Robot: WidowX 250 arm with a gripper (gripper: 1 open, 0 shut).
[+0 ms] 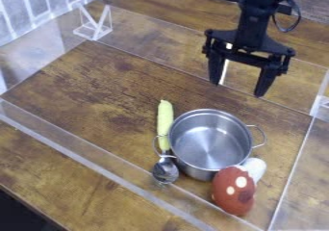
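My black gripper (240, 67) hangs open over the back right of the wooden table, its fingers spread to either side, a pale stick-like object partly visible behind it. Below it sit a steel pot (211, 139) with two handles, a yellow corn-like item (164, 119) left of the pot, a metal ladle (164, 170), a red spotted mushroom-like toy (233, 191) and a white object (255, 166) beside that toy.
A clear plastic corner bracket stands at the back left. Clear low walls edge the work area. The left half of the wooden table (77, 90) is bare.
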